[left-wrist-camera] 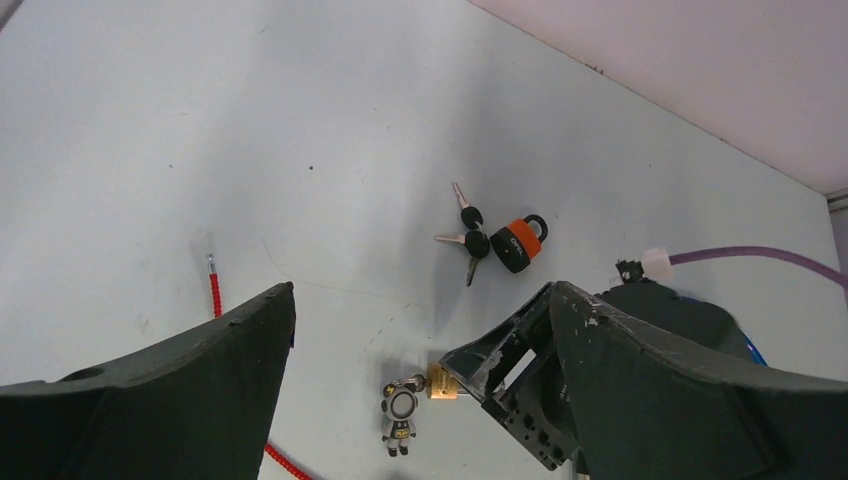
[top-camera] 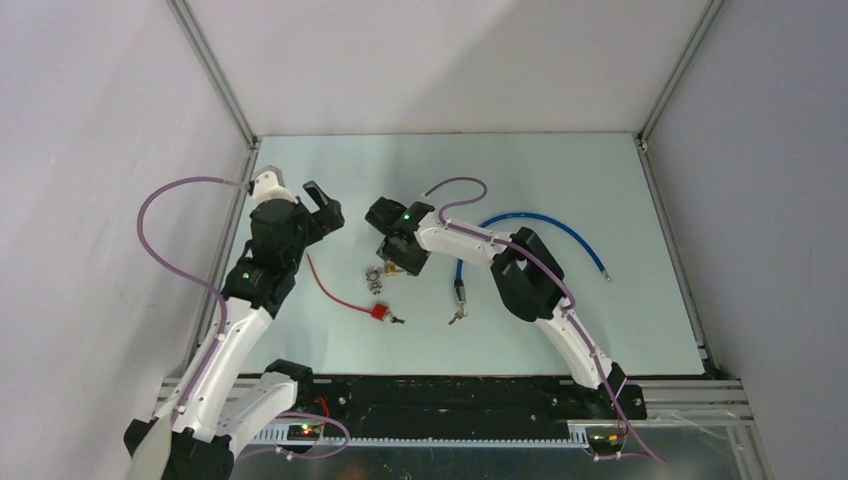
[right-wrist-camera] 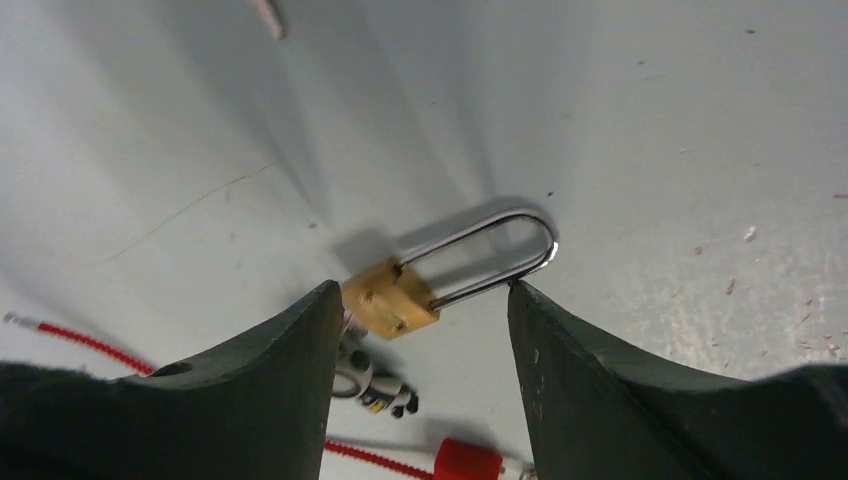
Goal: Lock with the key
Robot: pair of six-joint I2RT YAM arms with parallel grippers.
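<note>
A brass padlock (right-wrist-camera: 390, 298) with a long steel shackle lies on the table; in the right wrist view it shows between and beyond the fingers of my right gripper, which stand apart. Whether they touch it I cannot tell. In the top view that gripper covers the shackle. An astronaut keychain (left-wrist-camera: 400, 405) sits against the padlock's body; whether a key is in the lock is unclear. My left gripper is open and empty, raised at the left side. Farther back lie an orange and black padlock (left-wrist-camera: 517, 246) and black-headed keys (left-wrist-camera: 473, 242).
A red cable lock (top-camera: 380, 312) curves across the left-middle of the table. To the right, a blue cable lock (top-camera: 459, 290) with keys loops past the right arm. The table's far right and front are mostly clear.
</note>
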